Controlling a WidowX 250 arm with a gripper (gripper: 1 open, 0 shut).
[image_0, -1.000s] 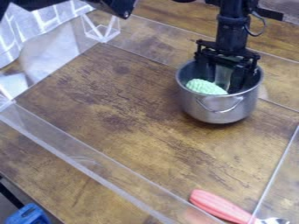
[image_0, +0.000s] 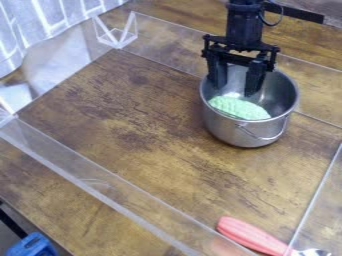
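Note:
The black gripper (image_0: 238, 72) hangs over the back left of a steel pot (image_0: 262, 126), its fingers reaching just inside the rim; whether anything is between them is unclear. A pale green, textured oblong object (image_0: 238, 107) lies in the bottom of the pot, below the fingertips. The fingers appear apart.
A clear plastic barrier (image_0: 94, 180) borders the wooden table (image_0: 120, 120). A utensil with a pink handle (image_0: 251, 236) lies at the front right, and a blue object (image_0: 32, 245) at the front left corner. The table left of the pot is clear.
The gripper has moved left and up relative to the pot. The pot has shifted slightly left and to the front, and more of the green object is now in view.

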